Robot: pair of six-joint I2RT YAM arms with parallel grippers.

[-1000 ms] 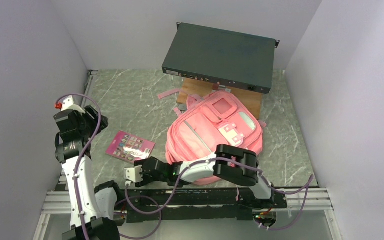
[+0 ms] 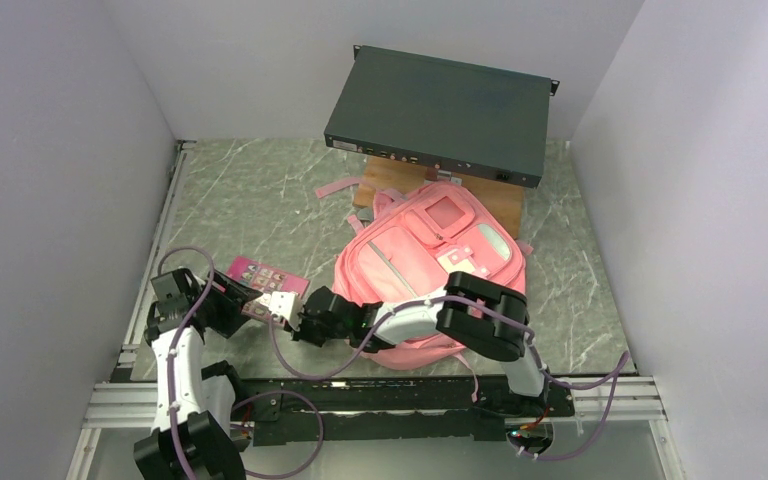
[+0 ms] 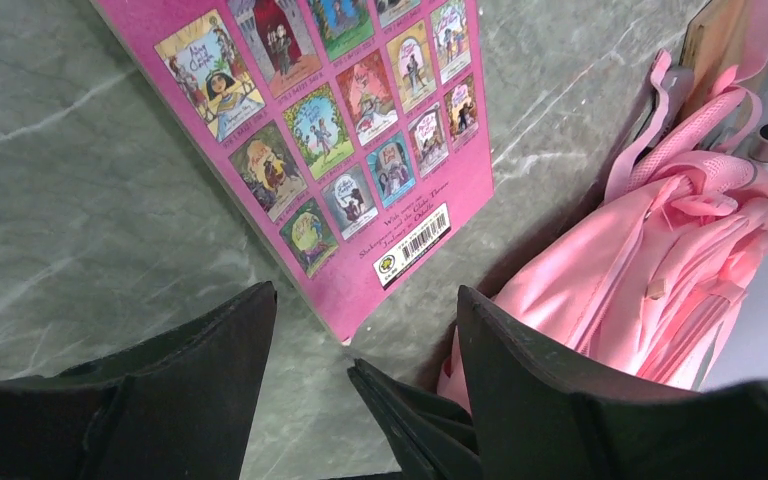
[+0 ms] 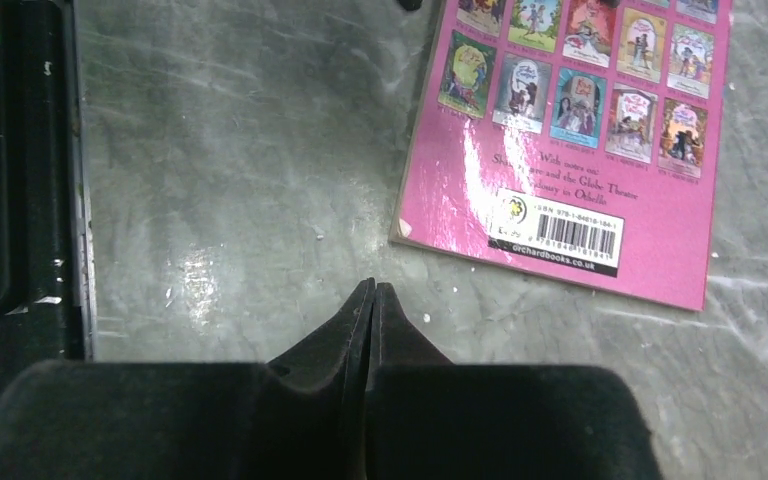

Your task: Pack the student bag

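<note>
A pink book (image 2: pixel 269 277) lies flat on the marble-patterned table, back cover up, its barcode showing in both wrist views. My left gripper is open above the table by the book; in the left wrist view the book's corner (image 3: pixel 344 318) appears between its fingers, not gripped. My right gripper is shut with nothing between its fingertips, short of the book's (image 4: pixel 560 180) barcode end and apart from it. To the right lies the pink bag (image 2: pixel 430 250), front pocket up, partly covered by my right arm.
A dark flat metal box (image 2: pixel 440 110) and a wooden block (image 2: pixel 500 200) stand behind the bag. Loose straps (image 2: pixel 338 187) reach out at the bag's upper left. Clear table lies left of and behind the book.
My left gripper has come forward and right to the book, now covering part of it in the top view. The right gripper has moved away from the front edge and slightly right. Its fingers closed near the book's barcode end but missed the book.
</note>
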